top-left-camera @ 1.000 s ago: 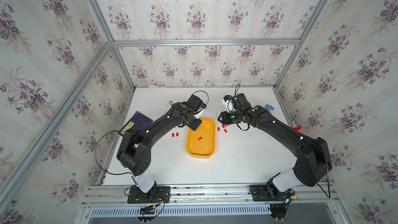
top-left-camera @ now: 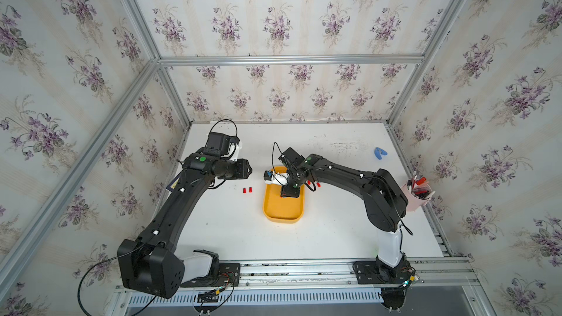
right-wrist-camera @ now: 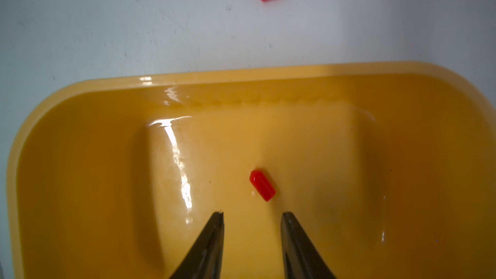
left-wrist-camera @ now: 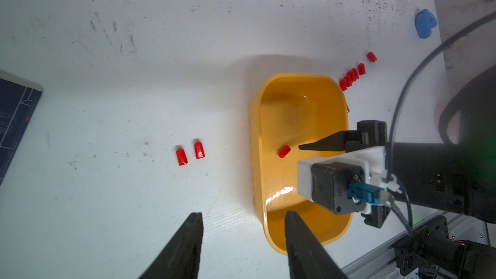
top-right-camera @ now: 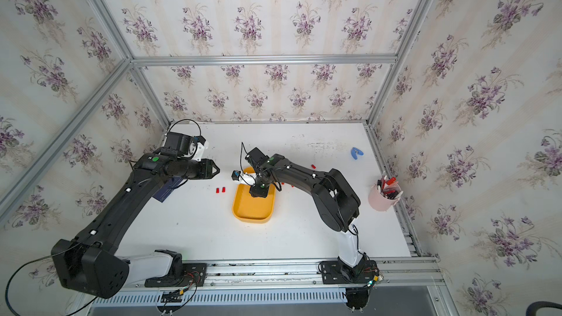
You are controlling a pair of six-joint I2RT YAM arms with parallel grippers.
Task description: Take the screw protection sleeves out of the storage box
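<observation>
One red sleeve (left-wrist-camera: 284, 150) (right-wrist-camera: 262, 185) lies inside the yellow storage box (left-wrist-camera: 256, 139) (right-wrist-camera: 232, 76). My right gripper hangs over the box just short of that sleeve, fingers apart and nothing between them. Two sleeves (left-wrist-camera: 181, 156) (left-wrist-camera: 199, 149) lie on the table left of the box; several more (left-wrist-camera: 354, 74) lie beyond its right. My left gripper is open and empty, raised to the left of the box.
A dark blue board (left-wrist-camera: 13, 118) lies at the table's left side. A blue object (top-left-camera: 379, 152) is at the back right, a pink cup of tools (top-right-camera: 381, 199) at the right edge. The back and front of the table are largely clear.
My left arm has withdrawn leftward from over the box. My right arm has moved left and down over the box and the sleeve in it.
</observation>
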